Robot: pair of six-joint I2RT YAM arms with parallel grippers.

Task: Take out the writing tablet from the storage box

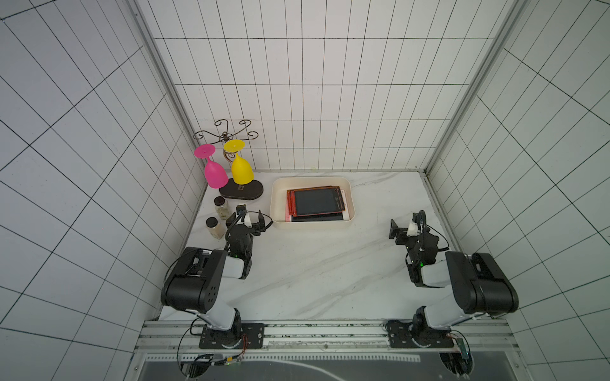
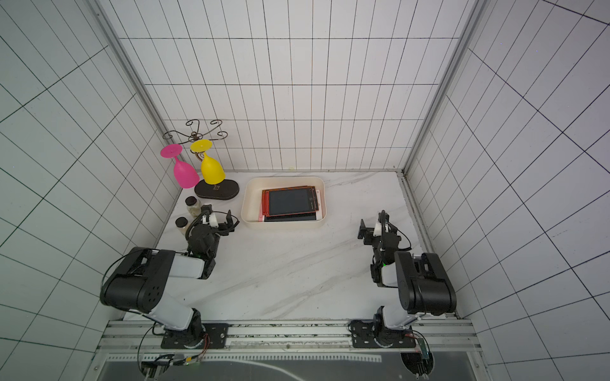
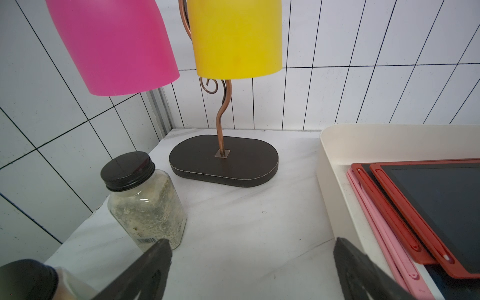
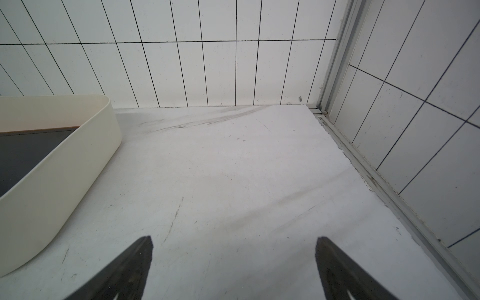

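A cream storage box point(image 1: 277, 202) stands at the back middle of the table. Stacked inside it are several flat tablets; the top writing tablet point(image 1: 317, 202) has a dark screen and a red-orange frame. Pink edges of another tablet point(image 3: 387, 240) show beneath, in the left wrist view. My left gripper is open left of the box, with only bare table visible between its fingers. Well to the right of the box, my right gripper also stands open and empty.
Pink point(image 1: 216, 174) and yellow point(image 1: 242, 171) goblets hang upside down on a scrolled metal rack point(image 3: 225, 160) at the back left. Two dark-lidded jars, one farther back point(image 3: 147, 210) and one nearer point(image 3: 30, 280), stand beside my left gripper. The table's middle and right are clear.
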